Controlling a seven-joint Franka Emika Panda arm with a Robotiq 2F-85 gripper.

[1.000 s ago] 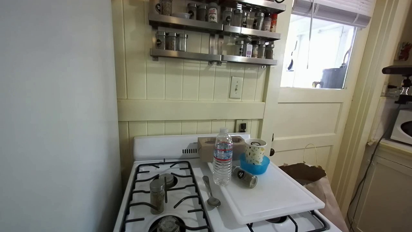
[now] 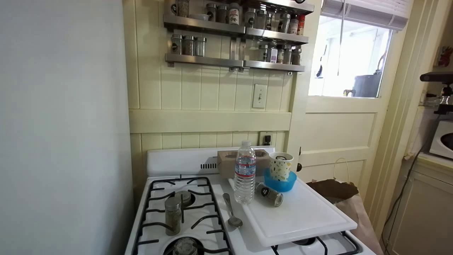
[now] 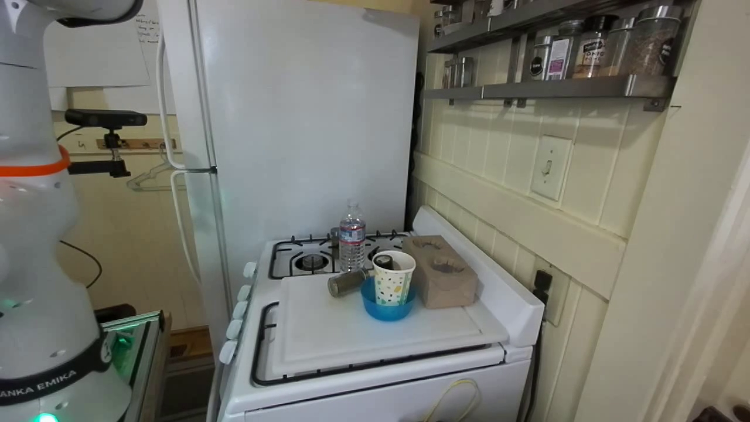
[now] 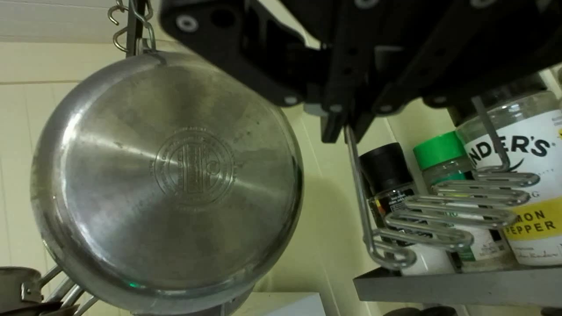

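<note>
In the wrist view, my gripper is shut on a wire masher [image 4: 448, 226] with a zigzag head. One of its metal side rods runs up between my fingertips, and the head hangs below and to the right. The second rod rises at the right and passes out of sight behind the dark gripper body. Spice containers stand close behind the masher: a black-capped grinder [image 4: 387, 168], a green-capped jar [image 4: 442, 152] and a large lemon pepper jar [image 4: 537, 210]. Neither exterior view shows the gripper clearly.
A large steel pan [image 4: 195, 174] hangs left of my gripper. The metal shelf [image 4: 469, 287] lies below the masher. On the stove, a water bottle [image 2: 245, 174], a tipped jar [image 2: 269, 194] and a cup [image 2: 280, 168] in a blue bowl [image 2: 280, 183] stand around the white board [image 2: 305, 216].
The stove and its objects stay where they were. A small dark shape at the top edge of exterior view 1 has shifted slightly left.
</note>
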